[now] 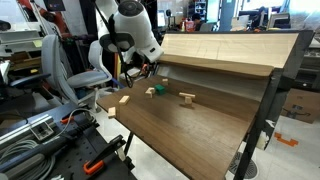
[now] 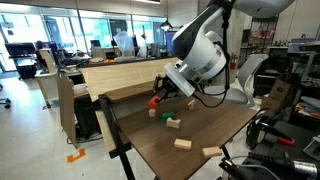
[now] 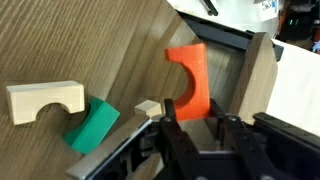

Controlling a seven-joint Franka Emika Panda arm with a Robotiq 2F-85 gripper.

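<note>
An orange-red arch-shaped block (image 3: 192, 80) is held by my gripper, which is shut on its near end in the wrist view. In exterior view 2 this orange block (image 2: 155, 101) shows below the white arm, near the shelf. The lower part of the block is hidden by the dark fingers. From exterior view 1 the gripper's tips are too small and dark to make out. A green block (image 3: 92, 124) lies on the wooden table (image 3: 105, 40), left of the gripper, beside a pale wooden arch block (image 3: 45, 100).
A raised wooden shelf (image 1: 220, 48) runs along the table's back edge, close to the arm (image 1: 130, 30). More pale wooden blocks are scattered on the table. Its front right part is clear.
</note>
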